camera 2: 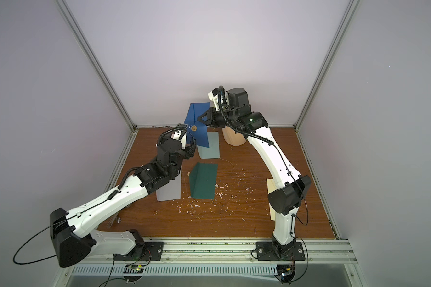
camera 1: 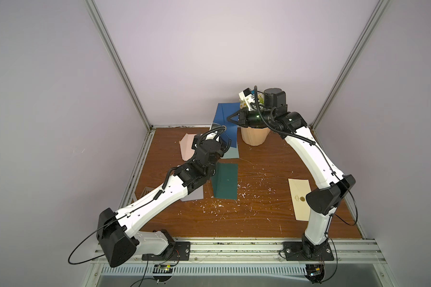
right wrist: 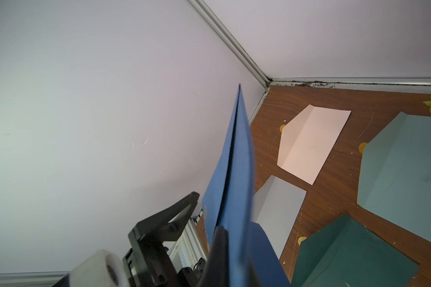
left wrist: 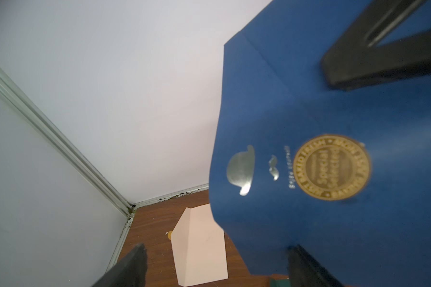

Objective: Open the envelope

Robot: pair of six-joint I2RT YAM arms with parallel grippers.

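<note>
A blue envelope (left wrist: 282,119) hangs upright in the air, gripped along its right side by my right gripper, which is shut on it. Its round gold seal (left wrist: 332,167) and silver print face the left wrist view, and the flap lies flat under the seal. In front of the envelope, my left gripper is open, its blurred fingers (left wrist: 134,267) wide apart. Nothing is held between them; one finger appears close to the envelope's lower part, but contact cannot be told. The top left view hides the seal behind the left arm.
On the table lie a pink envelope (right wrist: 316,138), a pale grey one (right wrist: 280,210), a light teal one (right wrist: 407,167) and a dark green one (right wrist: 354,258), flaps opened out. A cream envelope (camera 1: 299,201) is at right. Behind the right gripper stands a pot (camera 1: 254,136).
</note>
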